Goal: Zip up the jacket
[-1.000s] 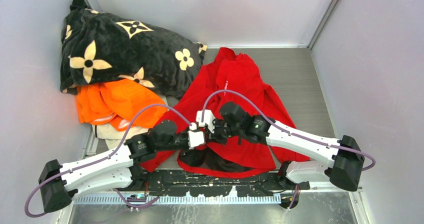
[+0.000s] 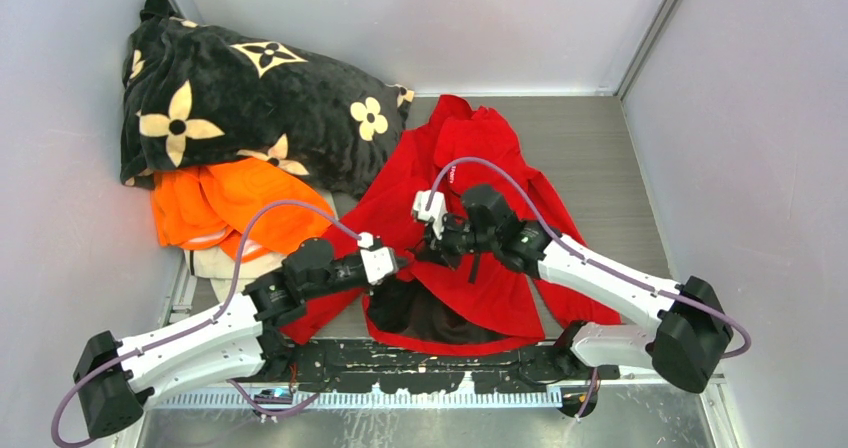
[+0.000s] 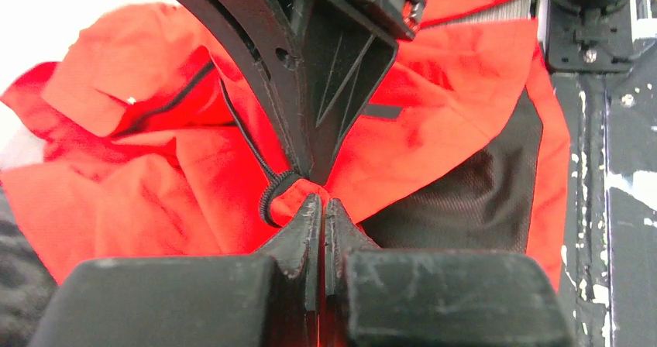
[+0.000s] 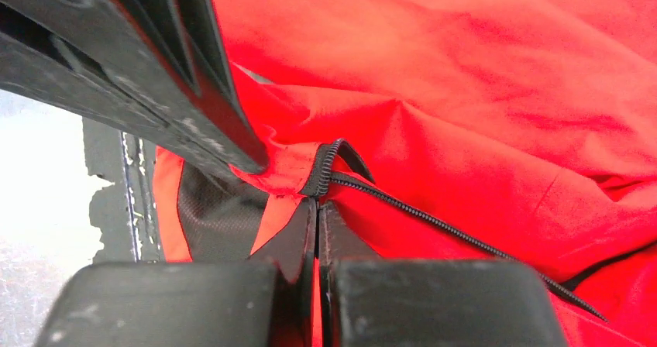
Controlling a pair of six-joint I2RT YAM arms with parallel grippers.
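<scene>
The red jacket (image 2: 490,298) lies spread with its dark lining (image 2: 420,318) showing at the hem. In the left wrist view my left gripper is shut on red fabric near the black zipper (image 3: 271,194), with my right gripper's dark fingers just beyond. In the right wrist view my right gripper is shut on the lower end of the zipper (image 4: 325,169), and the zipper's toothed strip runs off toward the lower right. The left gripper's fingers reach in from the upper left there, close beside the zipper end.
A black patterned cushion (image 2: 240,98) and orange clothing (image 2: 240,198) lie at the left. White walls enclose the back and sides. Bare grey floor (image 2: 590,168) shows right of the jacket.
Compared with a second ago, both grippers have drawn slightly apart, the right one up and to the right, the left one slightly left.
</scene>
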